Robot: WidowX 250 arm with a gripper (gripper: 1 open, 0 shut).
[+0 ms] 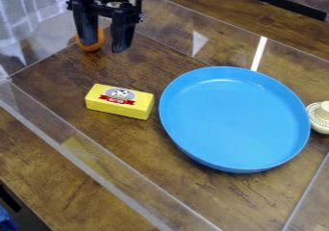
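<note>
My black gripper point(104, 37) hangs at the top left, its two fingers apart and pointing down. Behind it, partly hidden, an orange round object point(90, 44) rests on the wooden surface. A yellow box point(119, 101) with a red and white label lies below the gripper, left of a large blue plate point(236, 117).
A cream-coloured ridged object point(318, 116) is cut off at the right edge. Clear strips or panels run along the left and lower right. Bare wood point(115, 177) fills the lower left and surrounds the yellow box.
</note>
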